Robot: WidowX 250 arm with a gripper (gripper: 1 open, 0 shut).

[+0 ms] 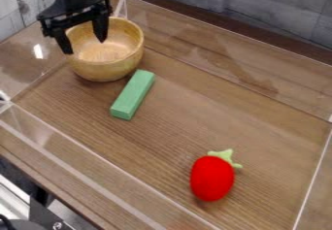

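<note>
My dark gripper (74, 25) is at the upper left, over and partly within the yellow bowl (124, 51), its fingers pointing down at the bowl's left-back part. It is open. A green block (132, 95) lies on the wooden table just below and right of the bowl. A red strawberry-like object (212, 177) with a green top lies at the lower right.
The wooden table (259, 88) is otherwise bare across the middle and right. A grey wall (259, 6) runs along the back.
</note>
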